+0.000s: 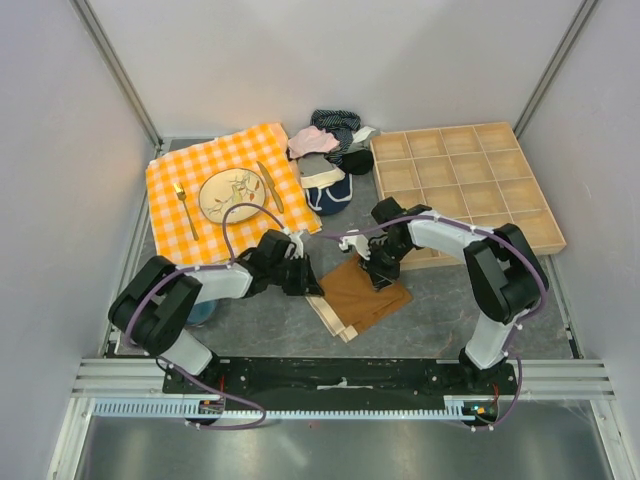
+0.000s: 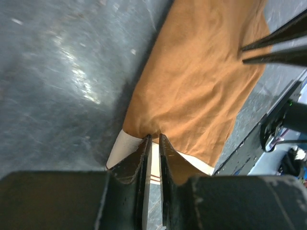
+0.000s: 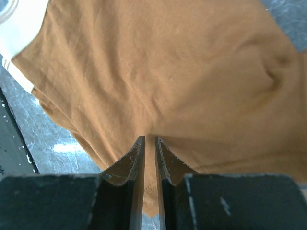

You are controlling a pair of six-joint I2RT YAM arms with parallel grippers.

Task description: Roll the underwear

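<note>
Brown underwear (image 1: 360, 294) with a cream waistband (image 1: 325, 312) lies flat and slightly askew at the middle front of the table. At the waistband's far left corner, my left gripper (image 1: 317, 291) is shut on the cloth; in the left wrist view its fingertips (image 2: 164, 140) pinch where brown meets cream. My right gripper (image 1: 380, 286) is low over the brown part, toward the right side. Its fingers (image 3: 136, 153) are close together, with a thin strip of brown cloth (image 3: 192, 86) between them and a crease by the tips.
An orange checked cloth (image 1: 170, 240) carries a plate (image 1: 215, 195), a fork (image 1: 186, 210) and a knife (image 1: 270, 186). Folded clothes (image 1: 320, 172) are piled at the back. An empty wooden compartment tray (image 1: 470, 170) stands behind the right arm. A blue bowl (image 1: 202, 312) sits under the left arm.
</note>
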